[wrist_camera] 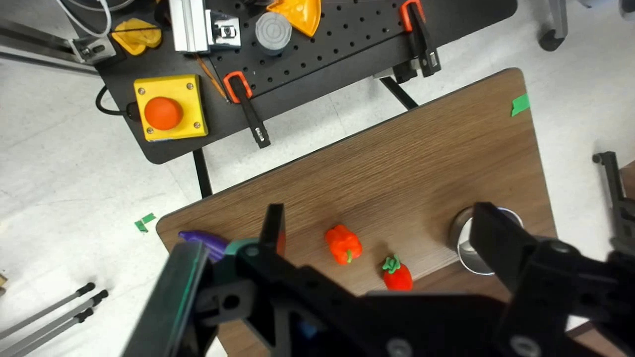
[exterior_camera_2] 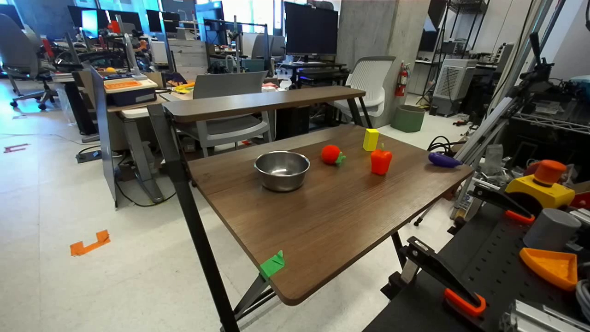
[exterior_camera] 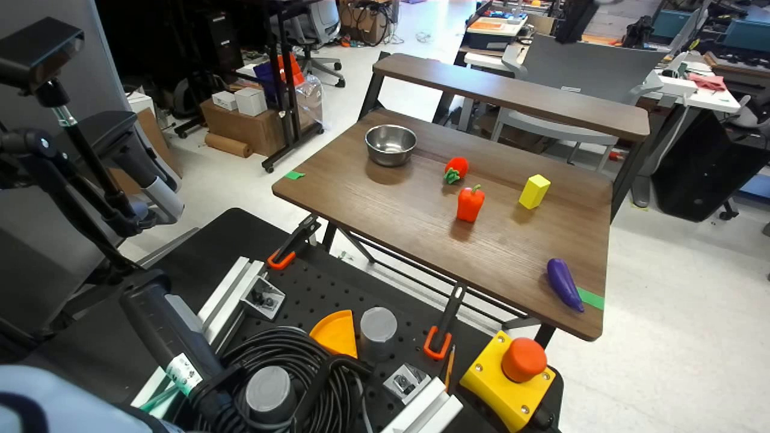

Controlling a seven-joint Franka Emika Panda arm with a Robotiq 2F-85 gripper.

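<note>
High over the table, my gripper is open with nothing between its fingers. Beneath the gap, in the wrist view, lie an orange-red pepper (wrist_camera: 343,243) and a red strawberry-like toy (wrist_camera: 398,277) with green leaves. The steel bowl (exterior_camera: 390,147) is empty at the table's back left, partly covered by one finger in the wrist view. A yellow block (exterior_camera: 535,192) stands to the right of the pepper; the arm hides it from the wrist camera. Near the right front corner rests a purple eggplant (exterior_camera: 564,284).
A raised shelf (exterior_camera: 505,90) runs along the table's back edge. The black pegboard bench (exterior_camera: 390,303) borders the front, carrying clamps, cables and a yellow emergency-stop box (exterior_camera: 494,382). Bare tabletop spreads across the front middle.
</note>
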